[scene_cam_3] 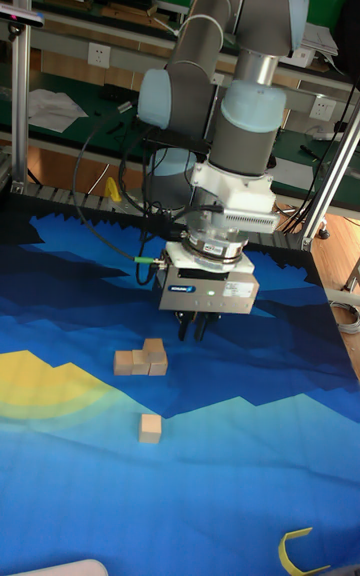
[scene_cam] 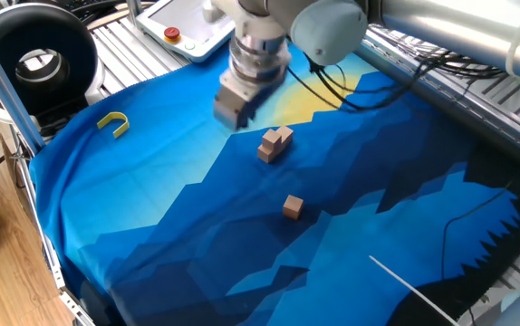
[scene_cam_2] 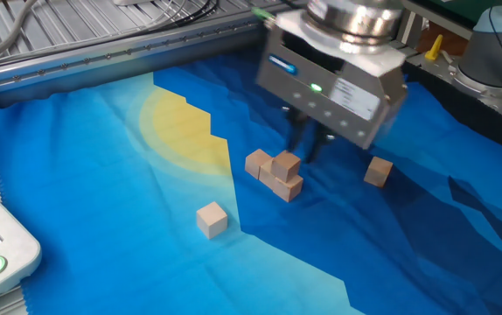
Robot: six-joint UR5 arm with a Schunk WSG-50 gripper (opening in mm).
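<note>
Small wooden cubes lie on a blue patterned cloth. Several form a cluster (scene_cam_2: pixel 267 173), a short row with one cube (scene_cam_2: pixel 285 166) stacked on top. A pale cube (scene_cam_2: pixel 212 220) rests apart on the light blue part; the arm hides it in exterior view 1. Another single cube (scene_cam_2: pixel 378 172) sits on the dark blue part, on the opposite side of the cluster. My gripper (scene_cam_2: pixel 303 155) hangs above the cloth near the cluster, fingers pointing down. It stands open, the two dark fingers (scene_cam_3: pixel 182 324) apart with nothing seen between them.
A yellow curved piece (scene_cam: pixel 113 124) lies near the cloth's edge. The teach pendant (scene_cam: pixel 186 25) with its red button stands beyond the cloth. Loose black cables (scene_cam: pixel 351 95) hang from the arm. A thin white rod (scene_cam: pixel 414 290) shows at the lower right. Much of the cloth is clear.
</note>
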